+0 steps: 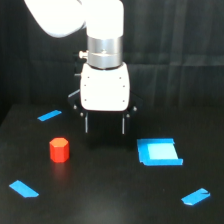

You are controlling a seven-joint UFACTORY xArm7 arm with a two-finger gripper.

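My gripper (105, 124) hangs over the back middle of the dark table, its two thin fingers pointing down and set well apart. The fingers are open and only dark background shows between them. A small red block (59, 151) stands on the table to the left, lower in the view than the fingertips and apart from them. On the right lies a pale square (162, 151) framed by blue tape (144, 150), with nothing on it.
Strips of blue tape lie flat at the back left (50, 115), front left (24, 189) and front right (196, 197). The front middle of the table is bare. A dark curtain (180, 60) closes off the back.
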